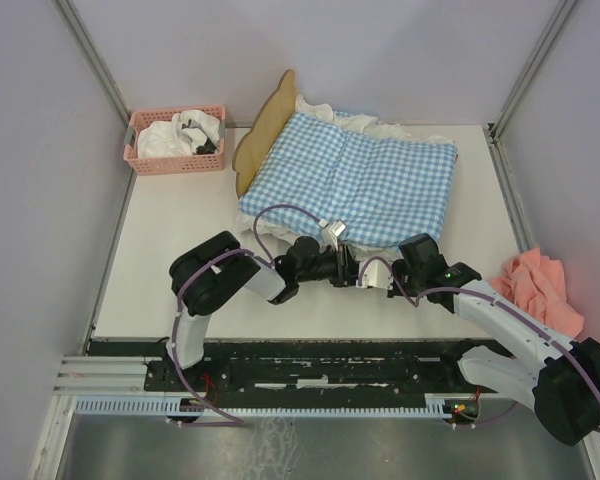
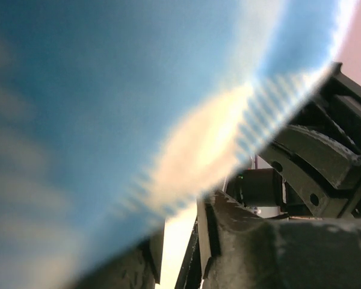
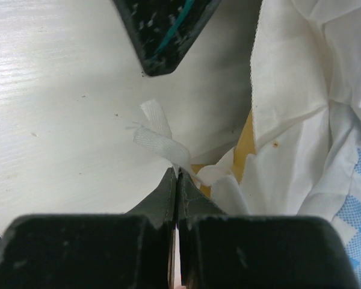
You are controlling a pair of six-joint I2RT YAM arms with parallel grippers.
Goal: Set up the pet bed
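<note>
The pet bed wears a blue-and-white checked cover (image 1: 365, 185) with ruffled white edging, leaning against a tan wooden end board (image 1: 265, 130). My left gripper (image 1: 352, 272) is at the bed's near edge; its fingers stand apart with a bright gap between them in the left wrist view, where blurred checked cloth (image 2: 108, 108) fills most of the picture. Close by, my right gripper is shut on a thin white strap (image 3: 162, 144), whose two short ends stick out past the tips. A dark finger (image 3: 162, 48) of the left gripper hangs above the strap.
A pink basket (image 1: 177, 169) holding white and black items stands at the back left. Crumpled pink cloth (image 1: 540, 288) lies at the right edge. Bare white table (image 1: 160, 260) is free on the left.
</note>
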